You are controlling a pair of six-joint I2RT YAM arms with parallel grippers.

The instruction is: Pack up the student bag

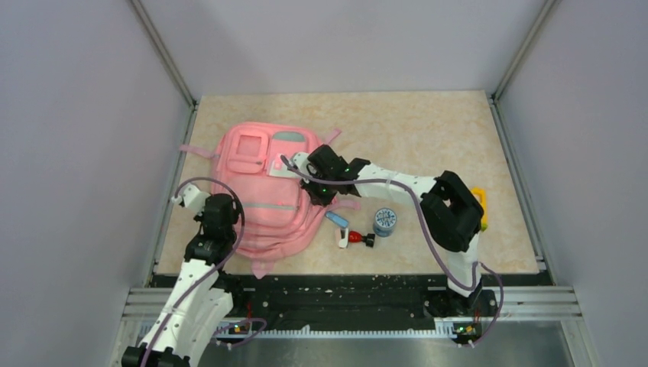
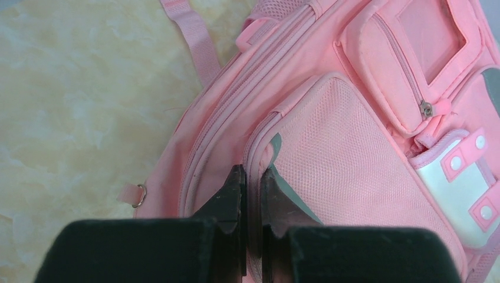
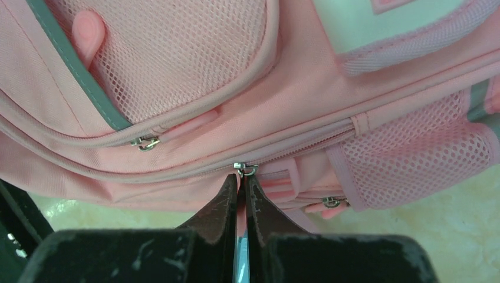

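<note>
The pink student bag lies flat on the left of the table. In the left wrist view my left gripper is shut on the piped edge of the bag's front pocket. At the bag's right side, my right gripper is closed just below a metal zipper slider. A pink strip of the zipper pull shows between its fingers. The zipper's teeth show to the right of the slider. A small blue item rests beside the bag, and a red, white and black object lies near it.
A round tin stands right of the small items. A yellow object is near the right edge, partly behind the right arm. The table's back right is clear. A white flap with pink straps sits on the bag.
</note>
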